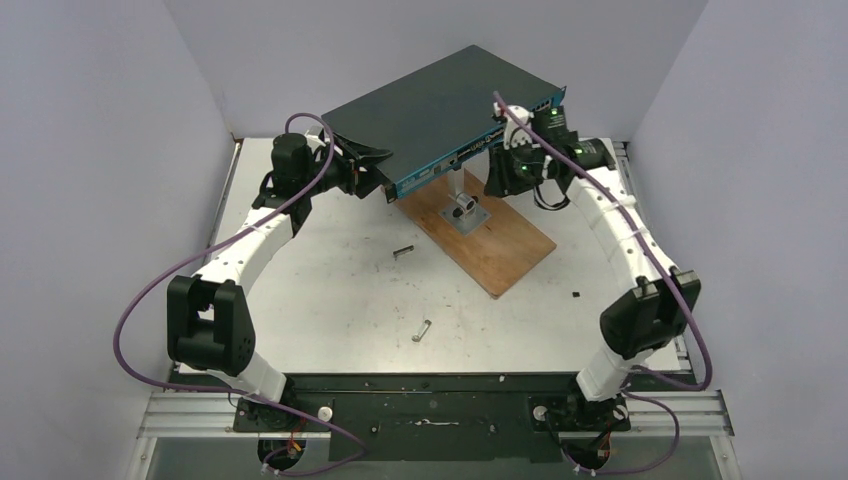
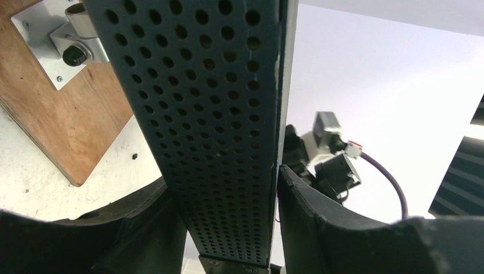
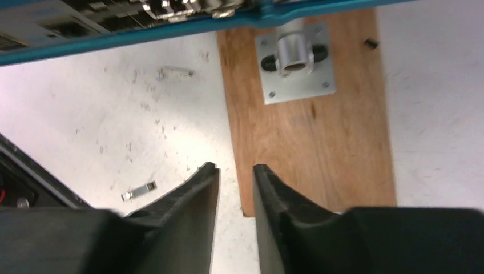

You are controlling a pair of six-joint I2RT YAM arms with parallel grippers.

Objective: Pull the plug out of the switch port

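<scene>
A dark switch with a blue front edge sits tilted on a metal post over a plywood board. My left gripper is shut on its left end; in the left wrist view the fingers press on the perforated case. My right gripper is just off the front face at the right, blurred, its fingertips close together with a narrow gap in the right wrist view, nothing visible between them. The port row runs along the top of that view. I cannot make out the plug.
The plywood board and its bracket plate lie below the switch. Small loose metal pieces lie on the white table. Walls stand at both sides.
</scene>
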